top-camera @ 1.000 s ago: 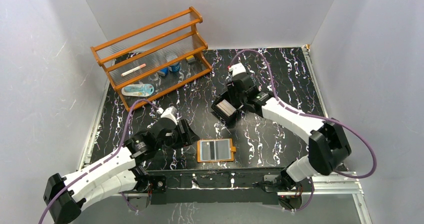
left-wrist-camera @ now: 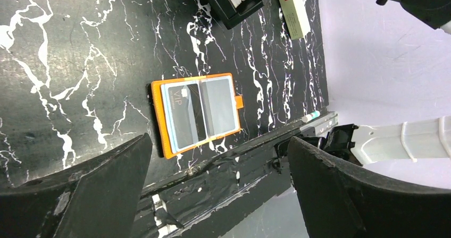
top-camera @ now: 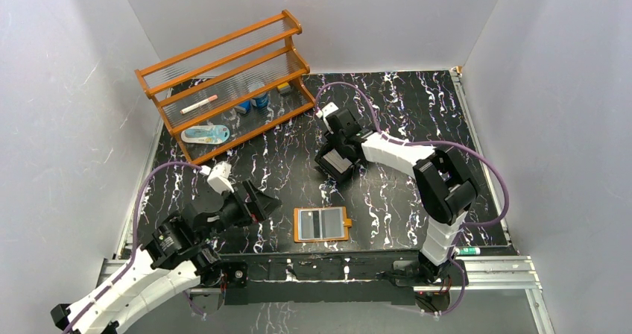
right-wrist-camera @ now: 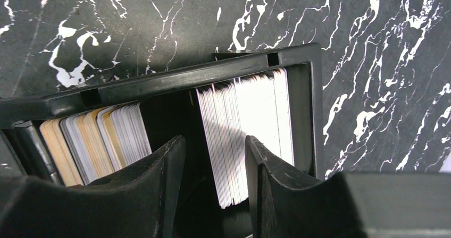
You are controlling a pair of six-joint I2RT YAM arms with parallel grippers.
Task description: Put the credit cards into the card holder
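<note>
An orange-backed card holder (top-camera: pixel 320 224) with clear sleeves lies at the table's front centre; one sleeve shows a dark card marked VIP in the left wrist view. A black card box (top-camera: pixel 335 164) sits behind it, holding upright white cards (right-wrist-camera: pixel 266 126) and a stack of cream and grey cards (right-wrist-camera: pixel 90 142). My right gripper is open over the box, its fingers at the white stack and the gap beside it. My left gripper stands open at the front left, left of the holder, with nothing between its fingers.
A wooden rack (top-camera: pixel 223 65) with small items fills the back left. A green-and-cream box (left-wrist-camera: pixel 293 14) lies right of the card box. The table right of the holder is clear.
My left gripper has moved back to the left, away from the holder. My right arm has shifted and turned over the card box, its gripper now slightly further left.
</note>
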